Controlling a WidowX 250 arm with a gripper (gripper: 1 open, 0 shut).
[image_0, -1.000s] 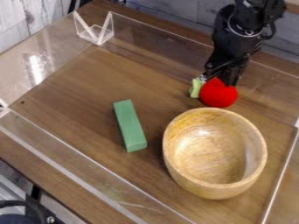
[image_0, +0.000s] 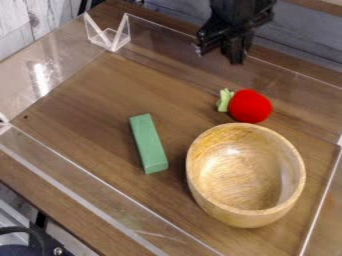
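The black gripper (image_0: 230, 42) is at the top of the camera view, raised behind and above a red round vegetable or toy (image_0: 251, 107) with a light green top, which lies on the wooden floor of the work area. Its fingers look close together, and nothing shows between them, though they are small and blurred. A wooden bowl (image_0: 245, 178) stands at the front right. A green block (image_0: 147, 142) lies to the left of the bowl.
Clear plastic walls edge the wooden surface (image_0: 94, 130), with a small clear piece (image_0: 110, 32) at the back left. The left and middle back of the surface are bare.
The gripper has moved up and back, away from the red object, leaving it lying by itself. The bowl and green block have not moved.
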